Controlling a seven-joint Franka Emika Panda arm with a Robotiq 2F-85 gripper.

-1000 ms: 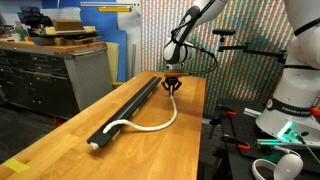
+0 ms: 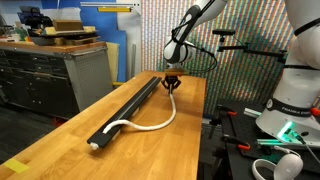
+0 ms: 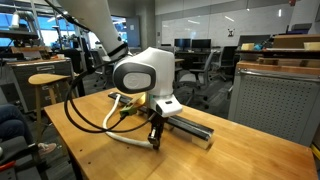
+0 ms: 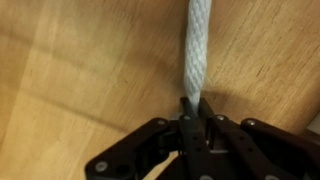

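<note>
A white braided rope [image 2: 158, 127] lies in a curve on the wooden table, one part crossing a long dark channel [image 2: 126, 108]. In the wrist view the rope [image 4: 197, 40] runs from the top down to my gripper, whose black fingers are shut on it. From the second exterior view, the gripper [image 3: 155, 140] is low over the near part of the table, close to the rope [image 3: 130, 137]. The channel [image 3: 190, 130] lies behind the arm there. The rope's end past the fingers is hidden.
The wooden table [image 2: 70, 147] is clear to the left of the channel. A black chair or stand [image 2: 240, 128] is beside the table's right edge. A stool [image 3: 50, 82] stands beyond the table.
My gripper appears slightly lower than before. The rope and the channel show no clear change.
</note>
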